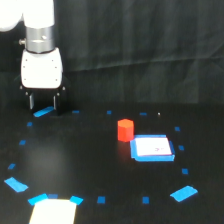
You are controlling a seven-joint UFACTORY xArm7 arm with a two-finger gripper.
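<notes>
My gripper (43, 101) hangs at the upper left, its two thin fingers apart and nothing seen between them. A small red block (125, 130) stands on the dark table, right of the middle. Just to its right lies a white rectangle (153, 146) with a blue border; the block is at its left edge, and I cannot tell whether they touch. The gripper is well to the left of both and farther back.
A cream-coloured square thing (53, 212) is cut off by the bottom edge at the left. Blue tape marks (184, 193) are scattered over the black table (85, 155). Between the gripper and the red block the surface is clear. A dark curtain (140, 50) hangs behind.
</notes>
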